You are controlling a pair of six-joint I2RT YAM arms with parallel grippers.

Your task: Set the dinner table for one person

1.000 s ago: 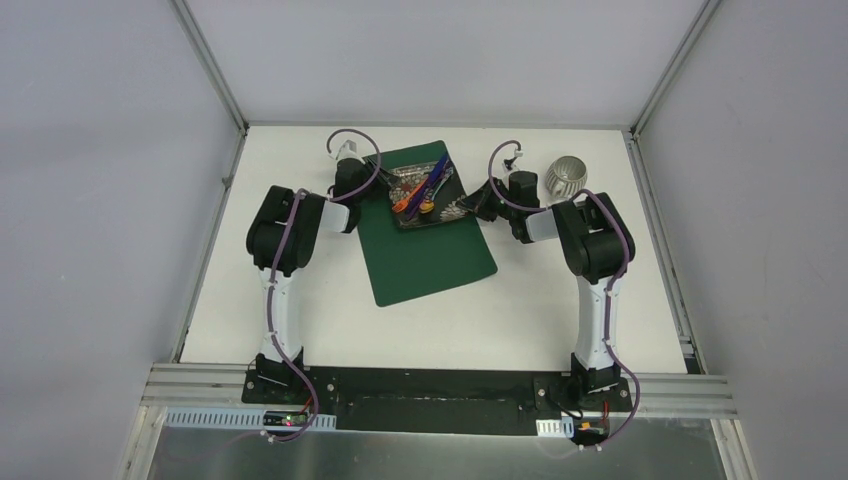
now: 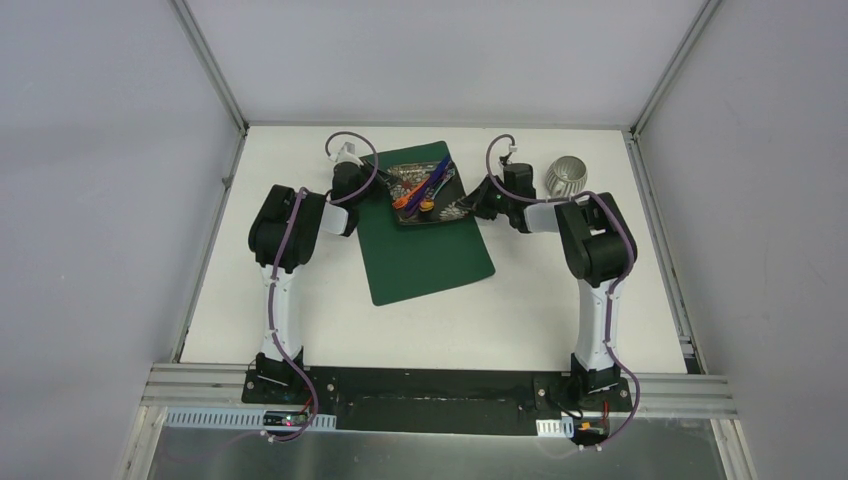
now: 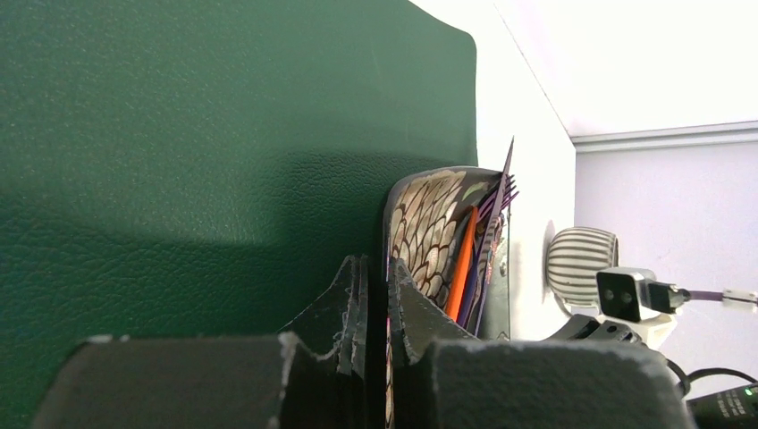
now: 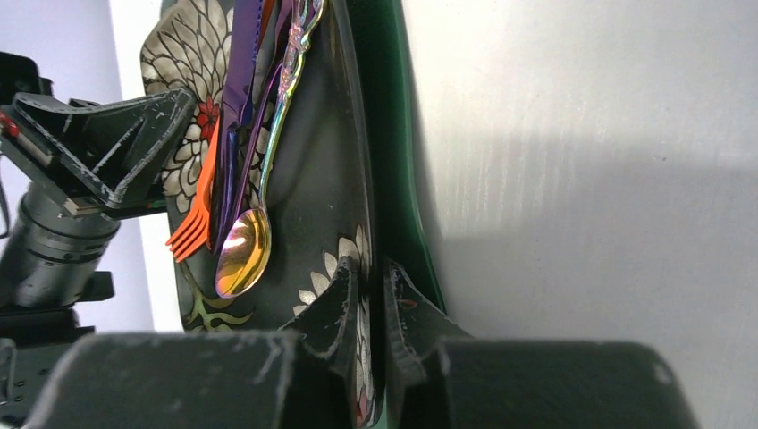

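Observation:
A dark square plate (image 2: pixel 430 210) with a flower pattern sits on the green placemat (image 2: pixel 425 270), carrying an orange fork (image 4: pixel 201 192), blue-purple cutlery (image 4: pixel 240 80) and an iridescent spoon (image 4: pixel 241 255). My left gripper is shut on the plate's rim at its left side in the top view. My right gripper is shut on the rim at the opposite, right side.
A striped cup (image 2: pixel 566 176) stands on the white table at the back right, close beside my right arm. The front of the placemat and the table's front strip are clear.
The plate and placemat have shifted very slightly since about a second ago. My right wrist has moved a little toward the back; both grippers stay at the rim.

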